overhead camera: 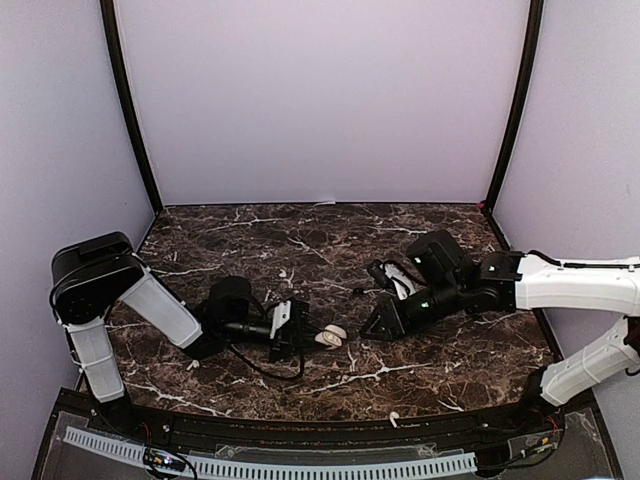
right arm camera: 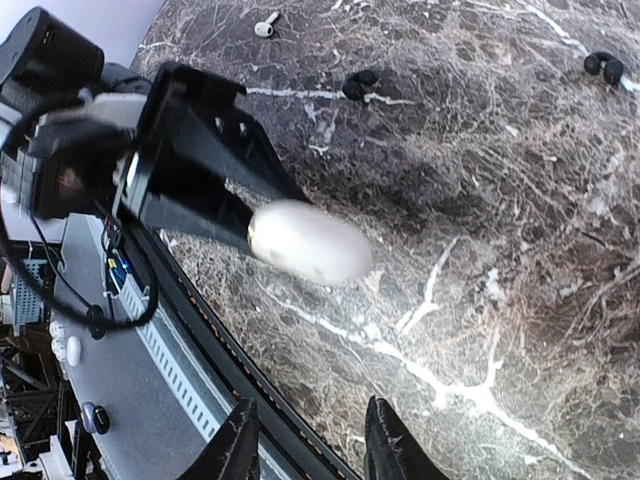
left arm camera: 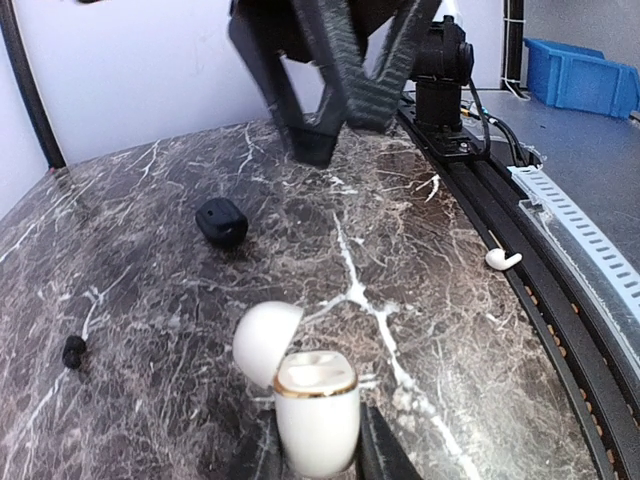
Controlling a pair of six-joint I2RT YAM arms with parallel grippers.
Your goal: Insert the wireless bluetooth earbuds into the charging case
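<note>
The white charging case (left arm camera: 318,425), lid open, is held upright between the fingers of my left gripper (overhead camera: 319,337); its top shows two slots, contents unclear. My right gripper (overhead camera: 375,328) is apart from the case, to its right, its fingers part open with nothing visible between them; in the left wrist view it hangs above and beyond the case. A white earbud (left arm camera: 502,259) lies on the marble table near the front rail, also visible in the top view (overhead camera: 394,416).
A black object (left arm camera: 222,222) and small dark pieces (left arm camera: 74,352) lie on the table. Another small white piece (right arm camera: 266,26) lies at the left part of the table. The rail (overhead camera: 272,465) runs along the front edge; the back of the table is mostly clear.
</note>
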